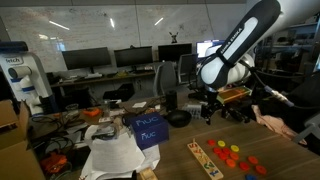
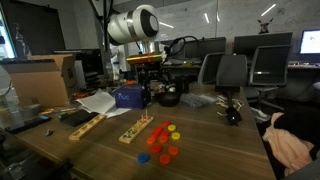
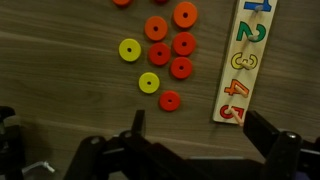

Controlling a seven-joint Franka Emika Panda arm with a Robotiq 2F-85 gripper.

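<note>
Hanging above the table, my gripper is open, its two dark fingers wide apart with nothing between them. In the wrist view, a wooden number board lies to the right, with coloured digits and small pegs. Left of the board are flat discs: several red ones, such as a red disc nearest the fingers, plus a yellow disc and another yellow disc. Exterior view 2 also shows a blue disc near the table's front.
A second wooden strip lies left of the number board. Behind stand a blue box, white papers and a black pan. A cardboard box occupies the left side. Bare tabletop spreads right of the discs.
</note>
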